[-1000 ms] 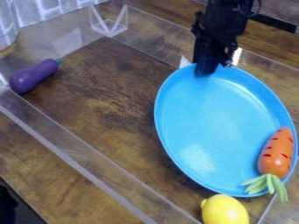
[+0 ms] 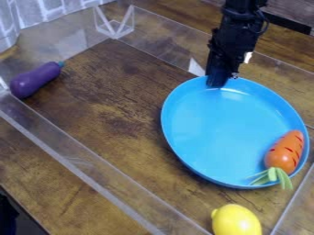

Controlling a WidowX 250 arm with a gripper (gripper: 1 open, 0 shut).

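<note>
A blue plate (image 2: 218, 128) fills the right middle of the camera view, with an orange toy carrot (image 2: 284, 151) lying on its right edge, green leaves toward the front. My black gripper (image 2: 218, 73) reaches down from the top to the plate's back rim; its fingertips are dark and small, and I see nothing clearly between them. It appears shut. A purple toy eggplant (image 2: 35, 80) lies at the left, and a yellow lemon (image 2: 236, 220) at the front right.
Clear plastic walls border the wooden surface (image 2: 105, 119). The middle left of the surface, between the eggplant and the plate, is clear.
The plate has shifted slightly, its front edge now farther back, and the carrot on it has moved slightly with it. My gripper stays at the back rim.
</note>
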